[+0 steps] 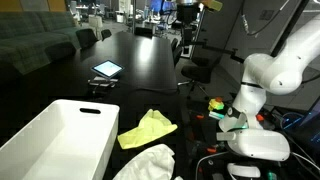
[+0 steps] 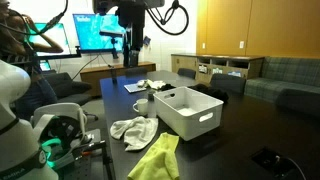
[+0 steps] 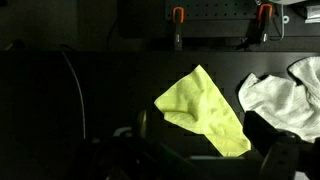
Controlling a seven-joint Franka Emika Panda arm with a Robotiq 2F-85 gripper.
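Note:
A yellow cloth lies crumpled flat on the dark table, and beside it is a white cloth. In the wrist view the yellow cloth is near the middle and the white cloth sits at the right edge. High above the table hangs my gripper, its dark fingers wide apart at the bottom of that view. It is open and touches neither cloth. A white rectangular bin stands on the table behind the cloths in exterior view 2.
A white mug stands near the bin's left side. A dark cable runs over the table on the left of the wrist view. Much of the table beyond the bin is bare, with chairs along its far side.

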